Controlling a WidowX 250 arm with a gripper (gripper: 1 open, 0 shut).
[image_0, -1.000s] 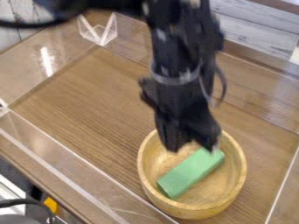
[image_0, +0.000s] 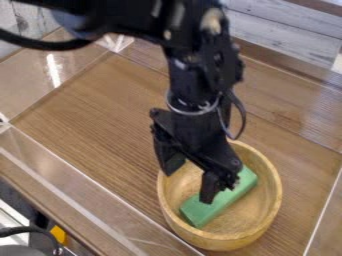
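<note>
My black gripper (image_0: 193, 170) is open and lowered into a round wooden bowl (image_0: 259, 212) at the lower middle right. In the bowl lies a long green block (image_0: 207, 206), set diagonally. One finger hangs over the bowl's left part and the other over the block's upper portion, partly hiding it. Whether either touches the block or bowl is not clear.
The wooden tabletop (image_0: 94, 120) is clear to the left. A pale wall (image_0: 287, 35) runs along the back. Cables and a small yellow item lie beyond the table's edge at lower left.
The gripper has moved down from above the bowl toward the green block, now covering more of the block's upper part. The bowl and block appear unmoved.
</note>
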